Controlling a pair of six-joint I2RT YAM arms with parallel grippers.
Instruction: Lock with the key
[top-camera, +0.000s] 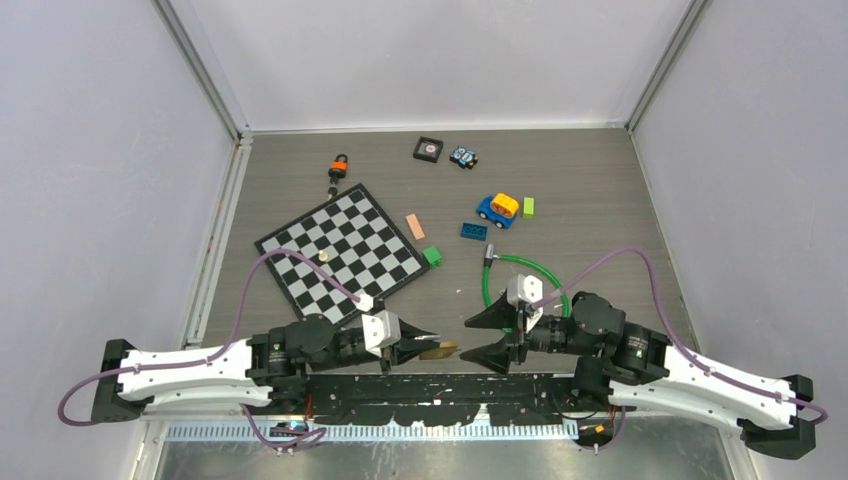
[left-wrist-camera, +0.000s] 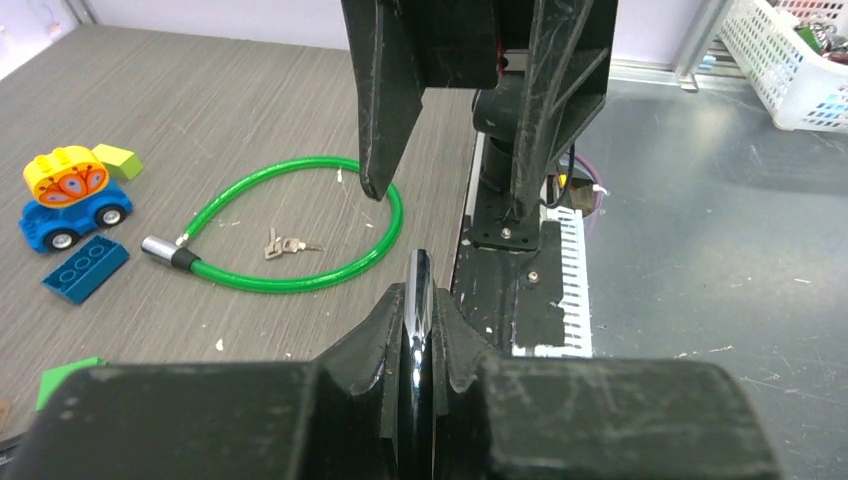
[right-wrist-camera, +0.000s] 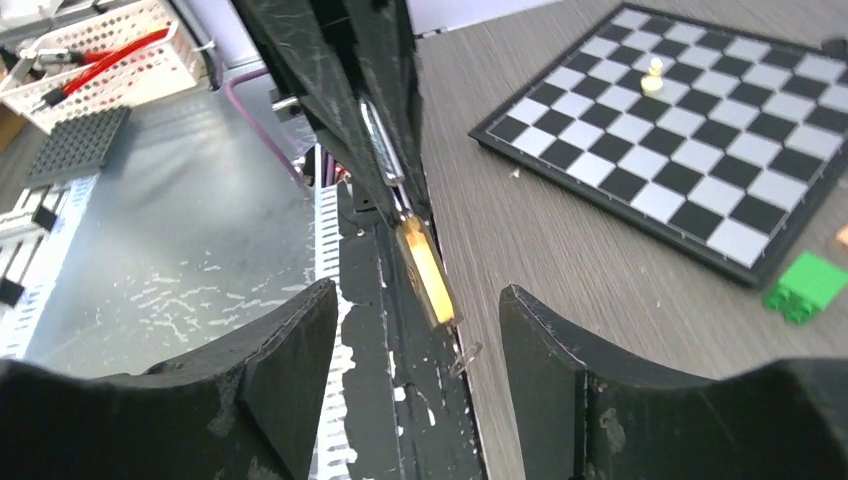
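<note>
My left gripper (top-camera: 424, 340) is shut on a brass padlock (top-camera: 437, 352) by its metal shackle; in the right wrist view the padlock (right-wrist-camera: 428, 272) hangs vertically edge-on, with a small metal piece at its lower end, perhaps a key. My right gripper (top-camera: 474, 338) stands open, facing the padlock from the right, nothing between its fingers. In the left wrist view its dark fingers (left-wrist-camera: 390, 130) loom above the shackle (left-wrist-camera: 418, 300). Loose silver keys (left-wrist-camera: 285, 245) lie inside the loop of the green cable lock (left-wrist-camera: 300, 283).
A chessboard (top-camera: 300, 300) lies at the left; blue brick (top-camera: 473, 231), green block (top-camera: 432, 256) and toy car (top-camera: 497, 215) lie in the middle. An orange padlock (top-camera: 338, 168) is at the back left. The table's front edge runs below both grippers.
</note>
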